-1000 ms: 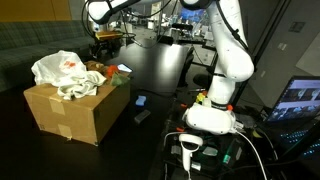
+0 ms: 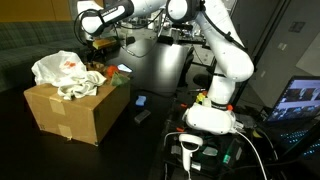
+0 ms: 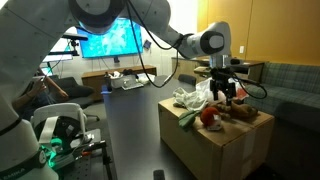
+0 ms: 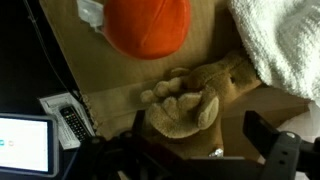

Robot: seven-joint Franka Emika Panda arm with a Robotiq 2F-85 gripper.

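A brown plush toy [image 4: 182, 113] lies on the cardboard box, below my gripper in the wrist view. The gripper stands open, its two dark fingers [image 4: 262, 134] apart on either side of the toy. I cannot tell whether they touch it. In exterior view 2 the gripper [image 3: 228, 94] is over the toy [image 3: 242, 110] at the far part of the box top. A round red thing [image 4: 147, 24] lies beside the toy, seen also in exterior view 2 as a red shape [image 3: 210, 115].
White cloth [image 2: 70, 76] covers much of the box [image 2: 75, 112] top, close to the toy. Green cloth [image 3: 188, 117] lies near the red thing. A grey sofa [image 3: 293, 92] stands behind the box. Open dark table [image 2: 150, 78] extends beside it.
Over the last second the arm's end has shifted slightly left and down toward the box in exterior view 1. The things on the box look unmoved.
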